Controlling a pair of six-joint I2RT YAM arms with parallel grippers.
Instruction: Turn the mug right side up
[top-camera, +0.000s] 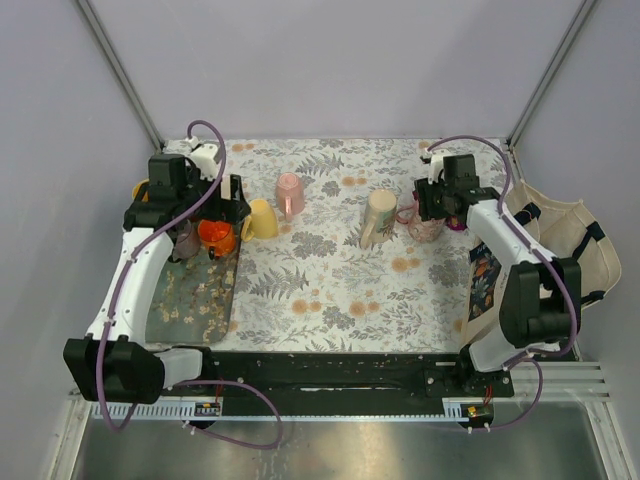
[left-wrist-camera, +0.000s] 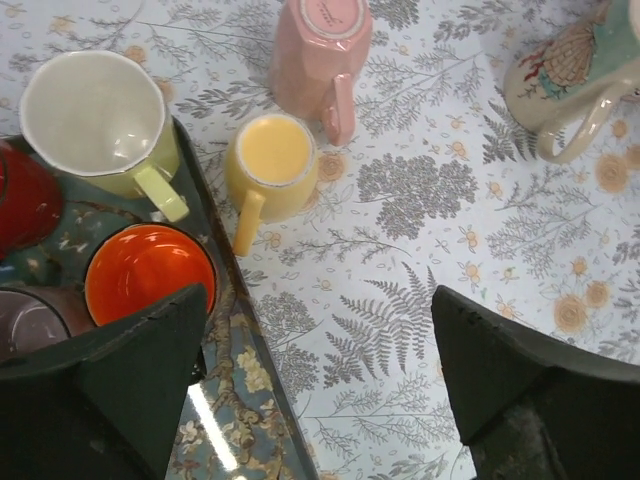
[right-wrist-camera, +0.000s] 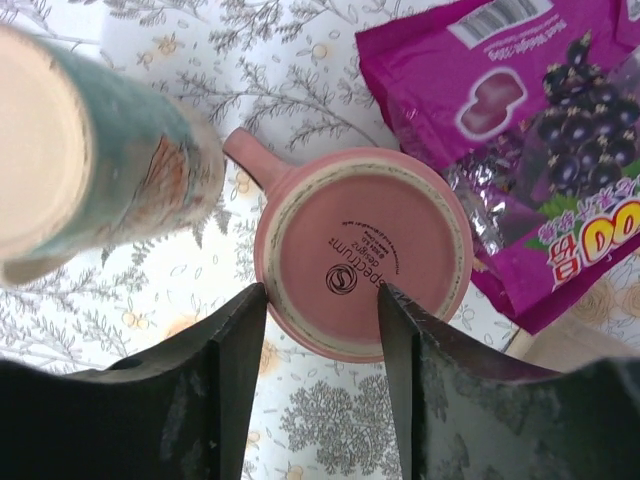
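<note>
An upside-down pink mug (right-wrist-camera: 360, 250) lies under my right gripper, base up, handle toward the upper left; its fingers are partly open over the mug's near side. A tall teal-and-cream mug (right-wrist-camera: 115, 165) stands beside it. My left gripper is open above the tray's right edge, holding nothing. An upturned yellow mug (left-wrist-camera: 270, 160) and another pink mug (left-wrist-camera: 315, 55) sit in the middle-left of the cloth.
A tray (top-camera: 185, 310) with several mugs is on the left. A purple grape bag (right-wrist-camera: 500, 120) lies beside the pink mug. A cream bag (top-camera: 575, 250) occupies the right edge. The front middle is clear.
</note>
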